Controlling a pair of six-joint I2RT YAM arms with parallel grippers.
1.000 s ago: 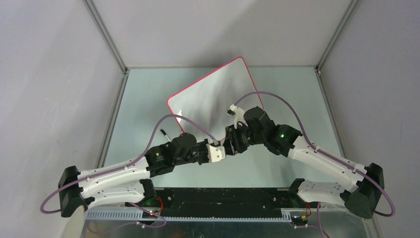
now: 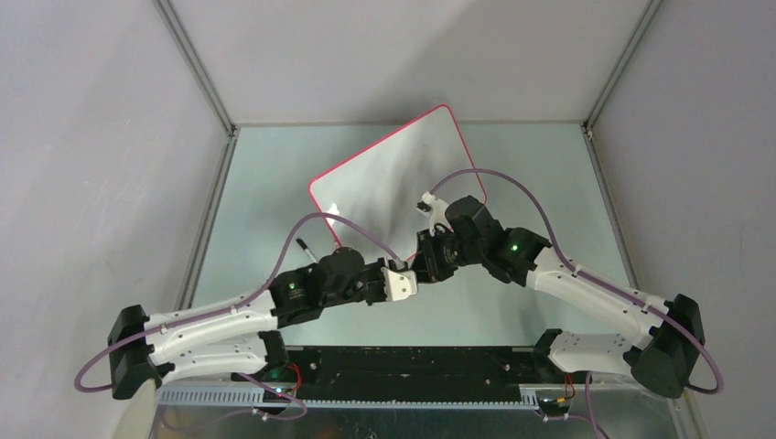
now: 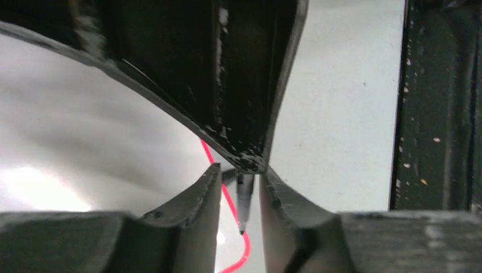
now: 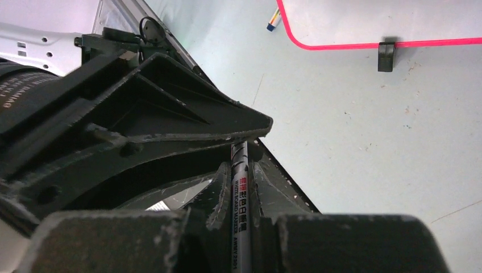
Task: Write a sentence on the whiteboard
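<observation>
A red-rimmed whiteboard lies at the table's back middle. Both grippers meet in front of it. In the right wrist view a silver whiteboard marker stands between the fingertips of my right gripper, which is shut on it; the other gripper's black fingers cross the marker's far end. In the left wrist view the marker shows between the fingertips of my left gripper, blurred; these fingers do not touch it.
A second marker lies left of the board. A black clip sits on the board's rim. White walls enclose the table, with bare surface at the back right and left.
Both arms are nearly still, with the grippers meeting at the same place; the right arm has shifted very slightly.
</observation>
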